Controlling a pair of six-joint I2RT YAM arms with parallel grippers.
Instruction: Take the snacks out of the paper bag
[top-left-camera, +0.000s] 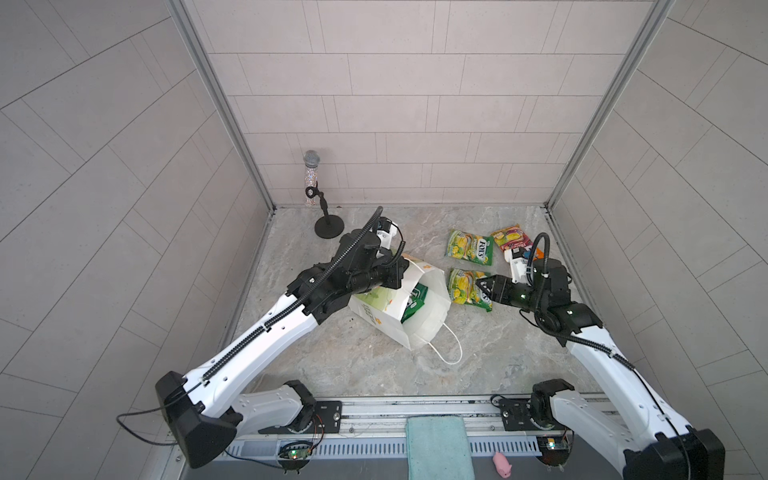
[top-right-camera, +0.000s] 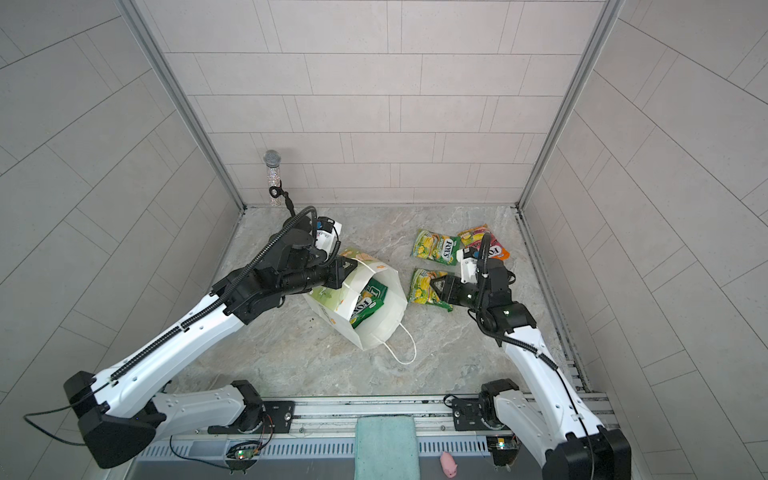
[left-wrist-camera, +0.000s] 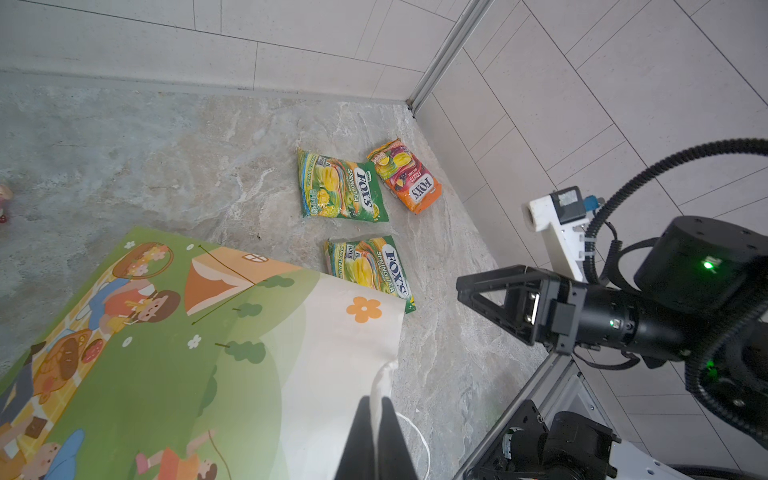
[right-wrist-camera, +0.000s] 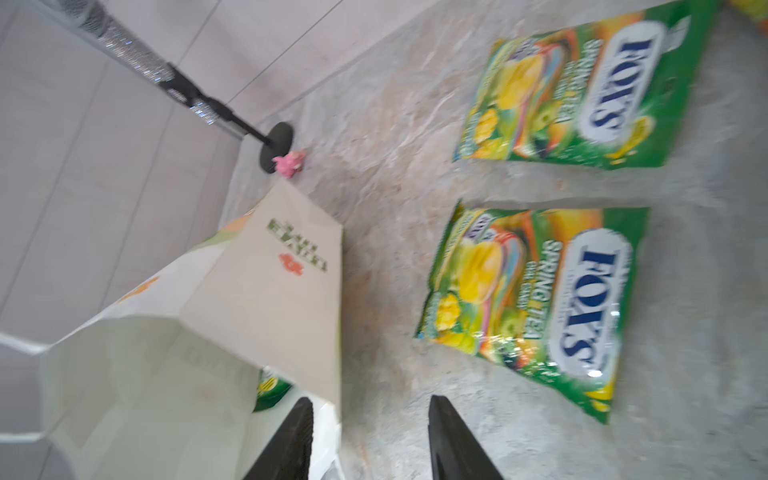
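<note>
The white paper bag lies on its side, mouth facing right, a green snack pack inside. My left gripper is shut on the bag's upper rim. Outside, to the bag's right, lie two green FOX'S packs, the nearer and the farther, with an orange-red pack beside the farther one. My right gripper is open, raised at the nearer pack's right edge, nothing between its fingers.
A microphone on a black stand stands at the back left, with a small pink toy near it. Tiled walls close in the worktop on left, back and right. Bare worktop shows at the front and around the packs.
</note>
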